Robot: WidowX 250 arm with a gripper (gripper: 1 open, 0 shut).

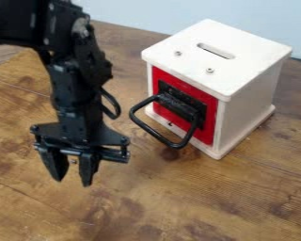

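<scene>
A white box (241, 66) with a red front panel (206, 132) stands at the right, a slot and screws in its top. A black loop handle (164, 134) sticks out from the dark centre of that front. My gripper (72, 166) hangs low over the wooden table to the left of the box, its fingers pointing down and apart, with nothing visible between them. It does not touch the box.
The wooden table (150, 207) is bare in front and to the right. A pale wall is at the back, and a tiled surface shows at the far left edge.
</scene>
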